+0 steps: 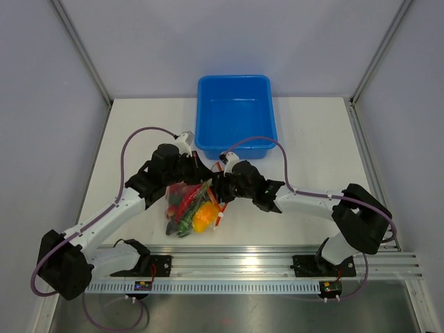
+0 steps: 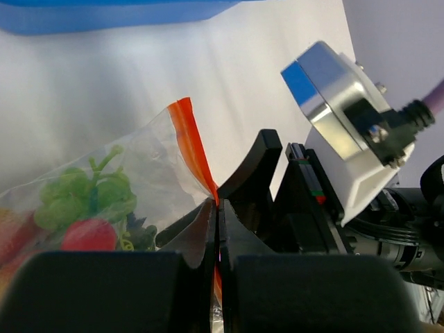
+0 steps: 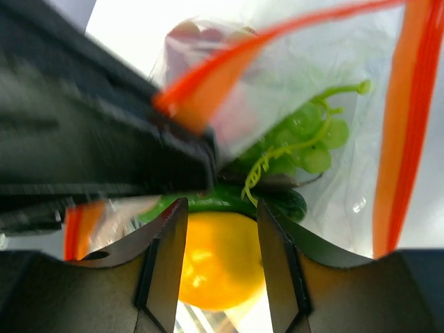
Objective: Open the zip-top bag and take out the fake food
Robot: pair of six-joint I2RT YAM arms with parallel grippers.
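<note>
The clear zip bag (image 1: 184, 208) lies at the table's front middle, its orange-edged mouth facing right and parted. My left gripper is shut on the orange strip (image 2: 192, 142) of the mouth. My right gripper is at the mouth, its fingers (image 3: 163, 236) apart. An orange-yellow toy pepper (image 3: 222, 257) shows in their gap; I cannot tell whether they touch it. Green toy grapes (image 3: 298, 142) and a dark green piece (image 3: 281, 202) lie farther in. In the left wrist view a red toy (image 2: 89, 236) shows through the plastic.
An empty blue bin (image 1: 236, 148) stands behind the grippers at the back of the table. Table to the right (image 1: 312, 132) is bare. Both arms' tips are very close together.
</note>
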